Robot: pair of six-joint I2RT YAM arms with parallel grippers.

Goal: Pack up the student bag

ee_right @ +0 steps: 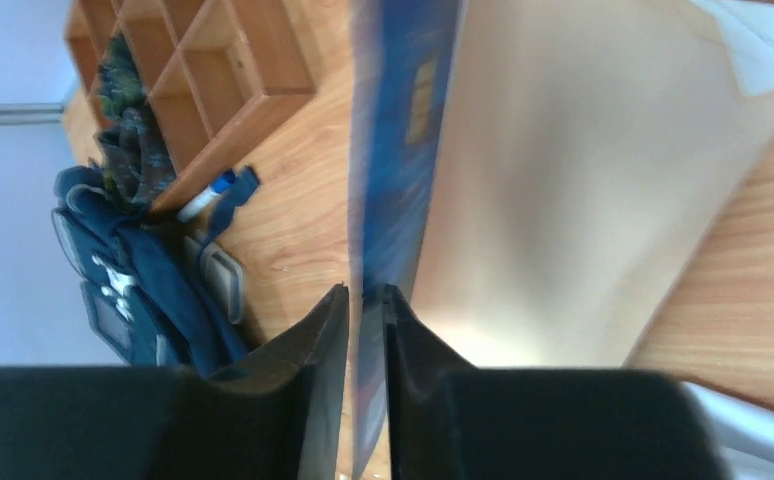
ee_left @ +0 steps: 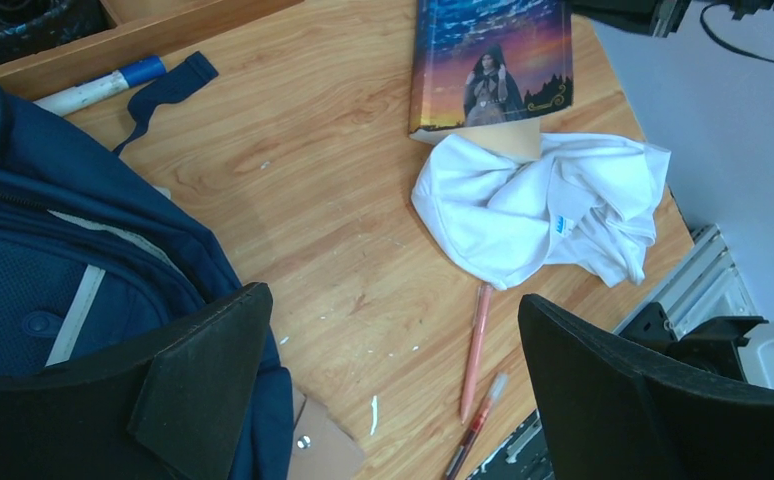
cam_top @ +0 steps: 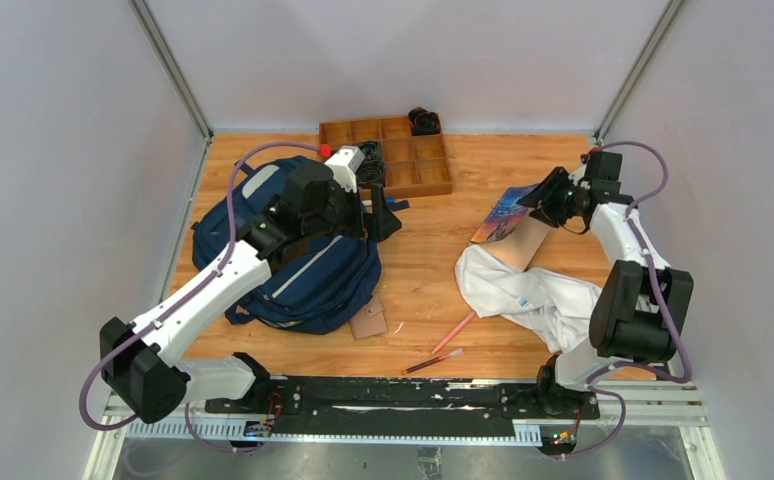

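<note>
The navy backpack [cam_top: 318,285] lies at the left of the table, partly covered by my left arm. Above its right side hangs my left gripper, open and empty. On the right, a book's sunset-coloured cover [cam_top: 504,214] is tilted up over a cream surface [ee_right: 573,190]; whether that is its pages or a separate item, I cannot tell. My right gripper is at the cover's raised right edge, its fingers slightly apart, with the blurred blue cover showing in the gap. A white cloth [ee_left: 543,210] lies crumpled just in front of the book.
A wooden compartment tray [cam_top: 435,188] with dark bundles stands at the back. A blue-capped marker [ee_left: 103,88] lies beside the bag. In front are a pink pencil [cam_top: 453,332], a reddish pen [cam_top: 433,362] and a brown wallet [cam_top: 369,320]. Mid-table is clear.
</note>
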